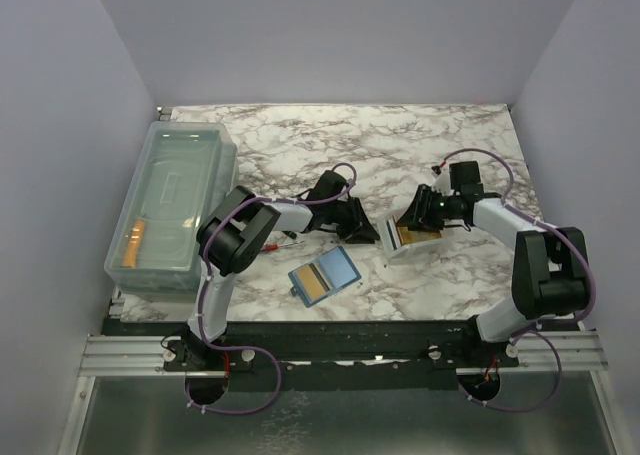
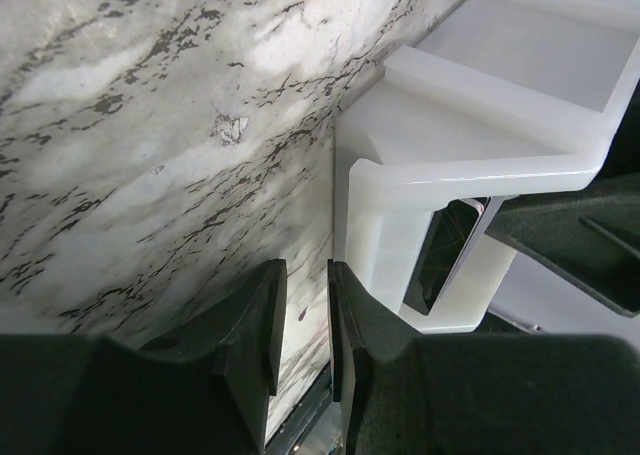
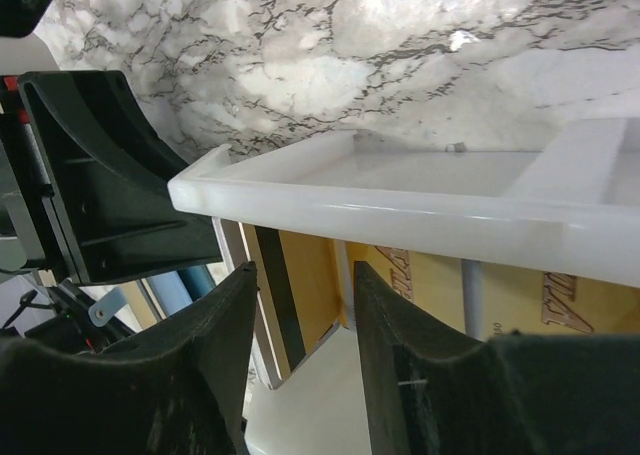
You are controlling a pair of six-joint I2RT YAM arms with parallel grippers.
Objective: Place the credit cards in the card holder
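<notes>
The white card holder (image 1: 390,243) stands right of centre on the marble table, holding dark and yellow cards (image 3: 548,310). My right gripper hovers at it, its fingers part open over the cards at the holder's left end, partly hiding them in the top view. My left gripper is low beside the holder's white end, fingers a little apart with nothing visible between them. A dark card (image 2: 445,250) shows inside the holder in the left wrist view.
A lidded translucent box (image 1: 165,205) fills the table's left side. A blue and tan card tray (image 1: 335,267) lies front centre. The back of the table is clear.
</notes>
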